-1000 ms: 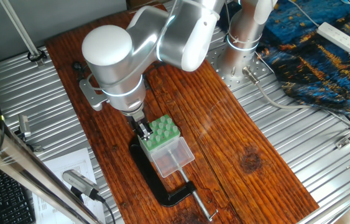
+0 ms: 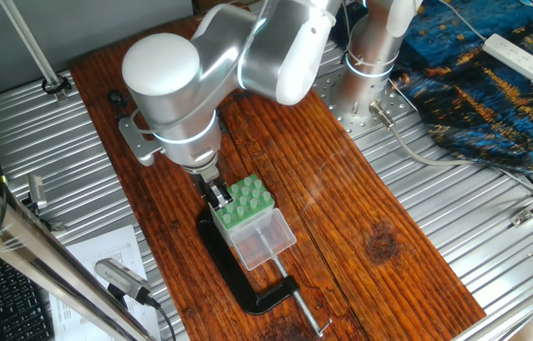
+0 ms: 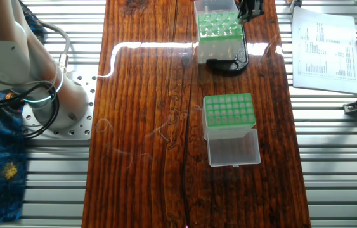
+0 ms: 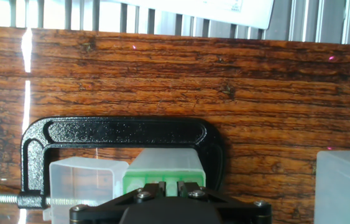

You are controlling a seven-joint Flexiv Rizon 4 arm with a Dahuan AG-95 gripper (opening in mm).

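Note:
My gripper (image 2: pixel 217 196) is at the left edge of a box with a green, knobbed top (image 2: pixel 245 202). In the wrist view its two dark fingertips stand close together with a narrow gap, over the box's green edge (image 4: pixel 134 181). Pale green shows in that gap; whether it is the box behind or something held cannot be told. The box's clear lid (image 2: pixel 264 239) hangs open. A black C-clamp (image 2: pixel 231 270) lies beside and partly around the box. Another clear box with a green gridded top (image 3: pixel 229 110) stands apart, its lid (image 3: pixel 234 149) open.
Much of the wooden table (image 2: pixel 361 237) is bare. The clamp's screw rod (image 2: pixel 310 311) sticks out past the lid. Printed paper (image 3: pixel 326 50) lies beyond the table edge, on metal slats. Glare streaks cross the wood in exterior view 2.
The arm's upper joint has shifted very slightly. The gripper stays by the green-topped box, and the box, lid and clamp have not moved.

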